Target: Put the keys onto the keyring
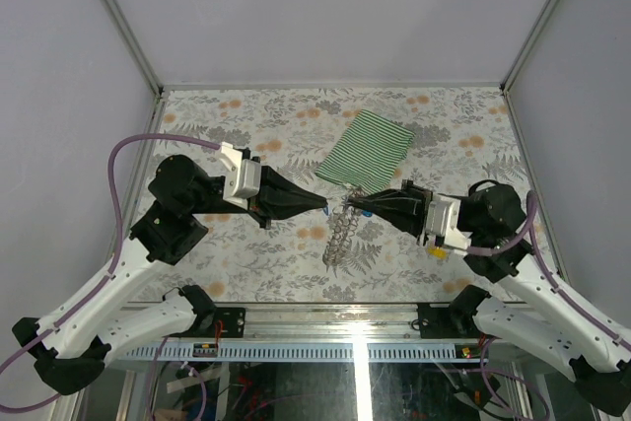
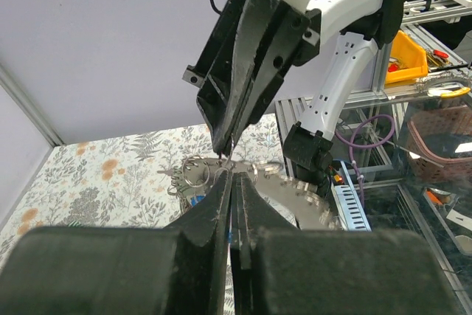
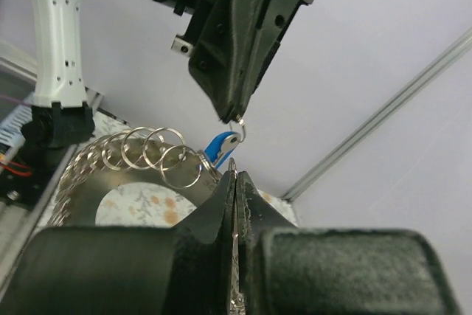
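Fingertip to fingertip, my two grippers face each other with a small gap, above the patterned cloth. My left gripper (image 1: 326, 206) is shut on a small silver wire loop (image 3: 243, 132) from which a blue-headed key (image 3: 220, 147) hangs. Opposite, my right gripper (image 1: 351, 202) is shut on a thin silvery wire that looks like part of the keyring. The keyring's coiled metal chain (image 1: 340, 236) hangs below it; the coil (image 3: 151, 154) curves close to the key in the right wrist view. Something blue (image 1: 366, 213) shows at the right fingertips. Whether the loop and keyring touch cannot be told.
A folded green-striped cloth (image 1: 367, 152) lies behind the grippers. A small yellow item (image 1: 438, 252) is partly behind the right arm. The floral surface (image 1: 237, 268) is bare in front and to the left, bounded by grey walls.
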